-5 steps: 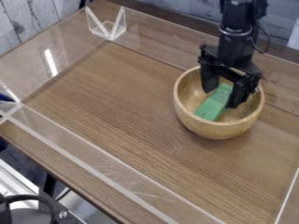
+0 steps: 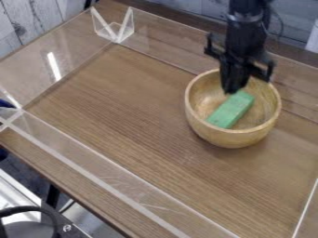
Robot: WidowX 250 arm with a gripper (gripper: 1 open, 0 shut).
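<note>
A round tan bowl stands on the wooden table at the right, with a green oblong object lying inside it. The black gripper is above the back of the bowl, at the top of the green object's far side. Its fingertips are blurred; nothing shows held between them.
The wooden tabletop is clear across the middle and front. A clear plastic V-shaped piece stands at the back left. A dark coiled cable or hose lies at the bottom left corner, off the table.
The gripper has risen from down inside the bowl to above its back part, and the green object is now more fully visible.
</note>
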